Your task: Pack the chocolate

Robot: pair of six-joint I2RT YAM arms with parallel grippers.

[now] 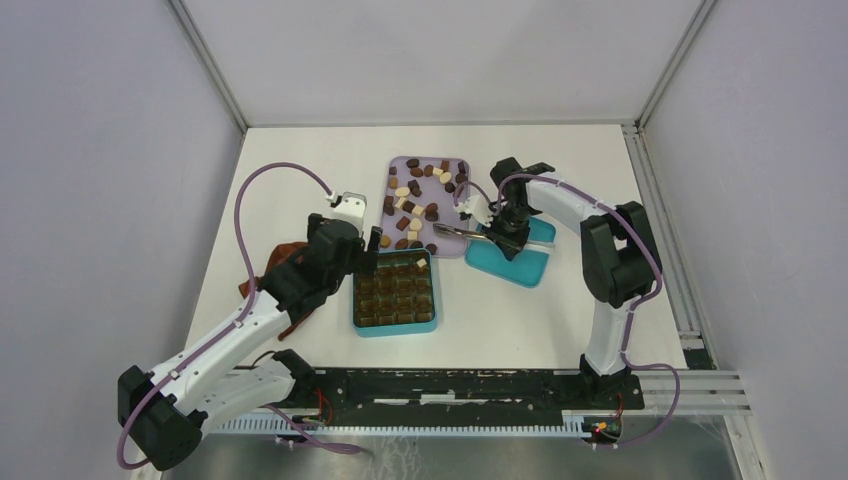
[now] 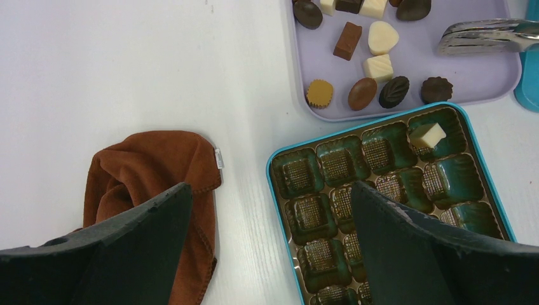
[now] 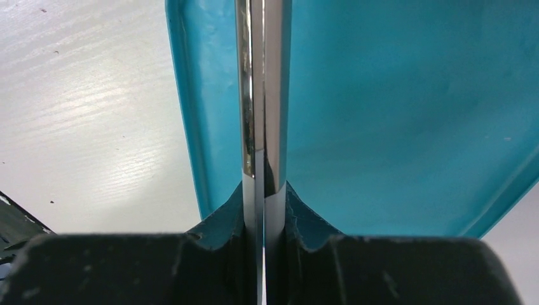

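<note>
Assorted chocolates lie on a lilac tray (image 1: pixel 447 205) at the back centre. In front sits a gridded chocolate box (image 1: pixel 393 295) with blue rim, one cream piece (image 2: pixel 426 135) in a corner compartment. My left gripper hangs open above the box and cloth, nothing between its fingers. My right gripper, over a blue tray (image 3: pixel 407 108), has its fingers closed round long metal tongs (image 3: pixel 273 95). The tongs' forked tips reach over the lilac tray's front right, in the left wrist view; whether they hold a chocolate is unclear.
A crumpled brown cloth (image 2: pixel 159 165) lies left of the box. The table (image 1: pixel 530 330) is clear at the front right and along the back left.
</note>
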